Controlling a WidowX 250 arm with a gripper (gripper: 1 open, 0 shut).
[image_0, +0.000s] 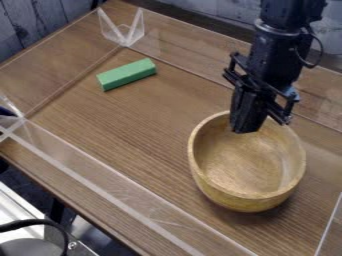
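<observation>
My black gripper (247, 124) hangs over the back rim of a round light wooden bowl (245, 181), in the right half of the view. Its fingers point down and look closed, with nothing seen between them. The inside of the bowl looks empty. A green block (127, 74) lies on the wooden table (107, 150) at the upper left, well apart from my gripper.
A small blue item (287, 97) is partly hidden behind the arm at right. Clear tape or plastic marks the left side and top. A black cable or fixture (30, 240) sits at the lower left corner. The middle-left table is clear.
</observation>
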